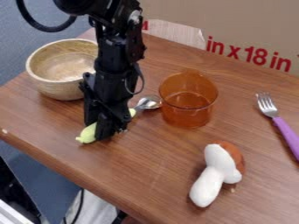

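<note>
My black gripper [103,122] is down at the table over a spoon with a pale green handle [86,135], whose metal bowl [147,104] sticks out to the right. The fingers hide the middle of the handle, and whether they are closed on it I cannot tell.
A wooden bowl [54,77] stands at the back left, an orange translucent cup [188,109] right of the gripper. A mushroom toy [212,180] lies at the front right, a fork with a purple handle [282,133] at the far right. The table's front left edge is close to the gripper.
</note>
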